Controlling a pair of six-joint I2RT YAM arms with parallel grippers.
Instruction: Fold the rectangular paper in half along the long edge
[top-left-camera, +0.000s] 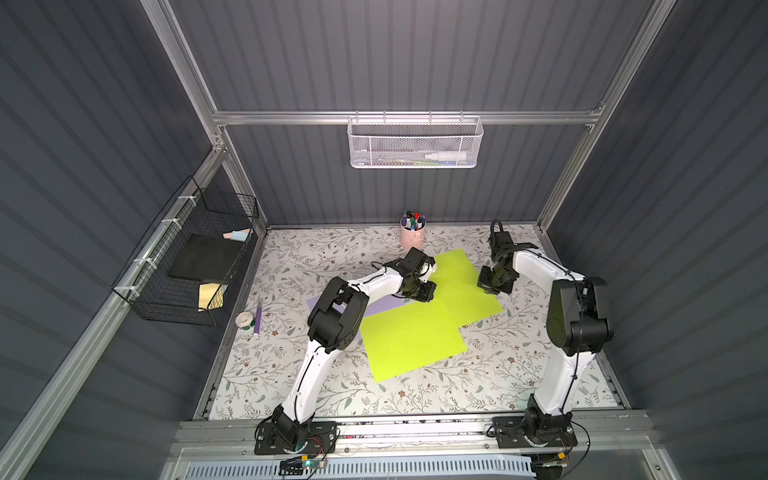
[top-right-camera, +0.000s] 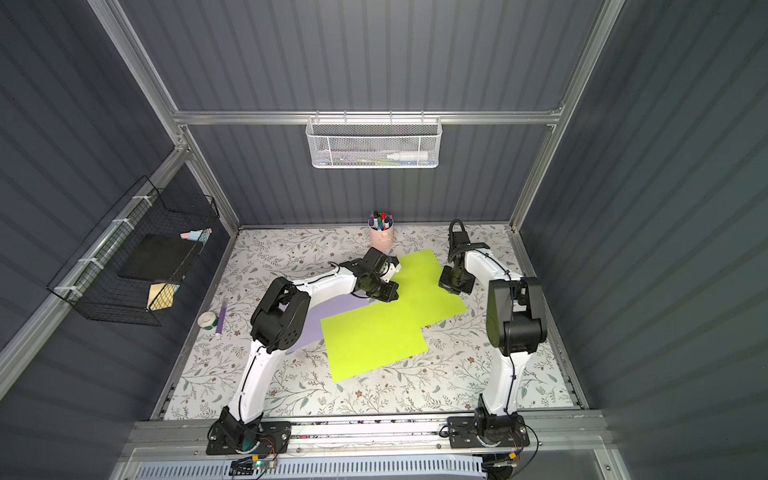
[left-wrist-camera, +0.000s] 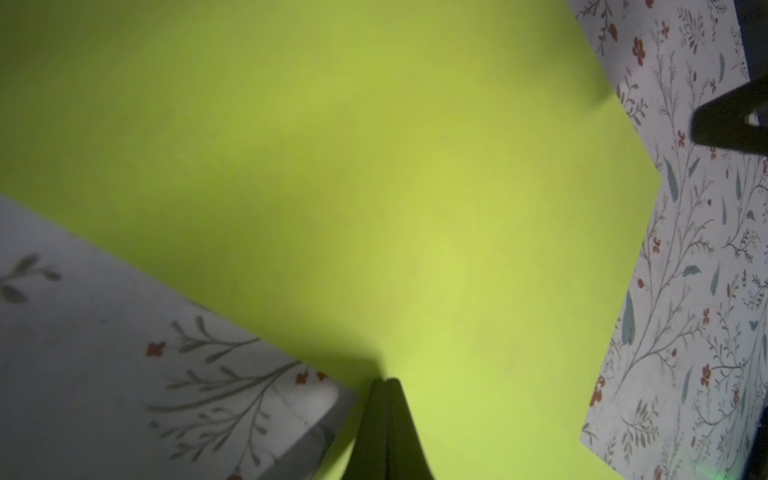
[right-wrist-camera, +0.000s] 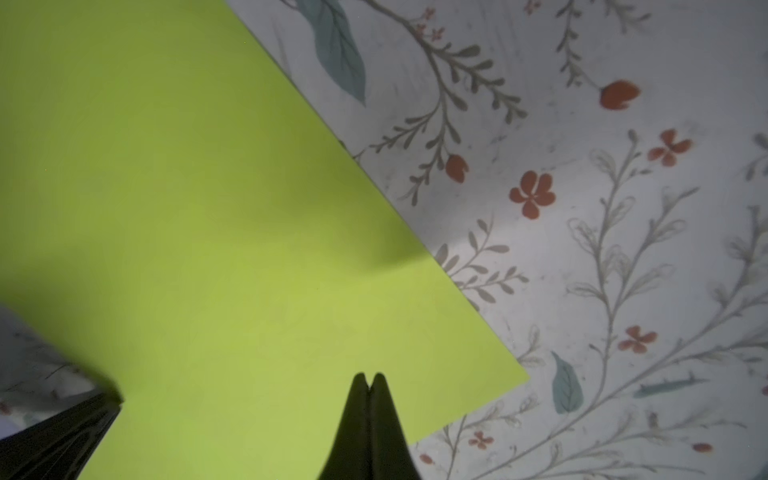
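Observation:
Two bright yellow-green sheets overlap on the floral table, filling much of both wrist views. A lilac sheet lies partly under them at the left. My left gripper is shut, its tips down on the upper part of the yellow-green paper, nothing visible between them. My right gripper is shut over the right side of the upper sheet; its tips show nothing between them, near a paper corner.
A pink pen cup stands behind the left gripper. A purple pen and small white round object lie at the left. Wire baskets hang on the back and left walls. Bare table shows at front and right.

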